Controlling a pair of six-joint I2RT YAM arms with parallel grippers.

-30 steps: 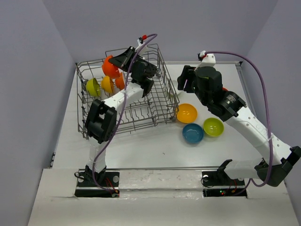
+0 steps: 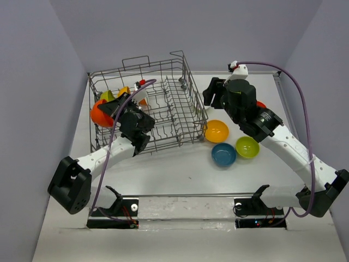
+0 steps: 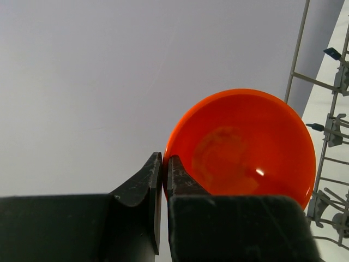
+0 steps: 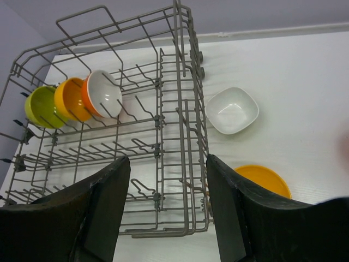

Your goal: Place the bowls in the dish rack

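An orange-red bowl (image 2: 100,113) is held by its rim between the fingers of my left gripper, over the rack's left end in the top view. The dish rack (image 2: 180,136) has a row of bowls at the back left: green (image 4: 41,109), yellow (image 4: 68,98) and white-orange (image 4: 103,93). My right gripper stands open and empty above the right side. Loose on the surface are a white bowl (image 4: 232,111), a yellow bowl (image 2: 216,131), a blue bowl (image 2: 223,154), a green bowl (image 2: 247,147) and a red bowl (image 2: 260,104), partly hidden by the right arm.
Grey walls enclose the white work surface (image 2: 180,174) at the back and sides. The surface in front of the rack is clear. The rack's tines fill its floor, with empty slots in the middle and right.
My left gripper has carried the orange-red bowl leftward and toward the front of the rack, across the row of seated bowls. The right arm is nearly still.
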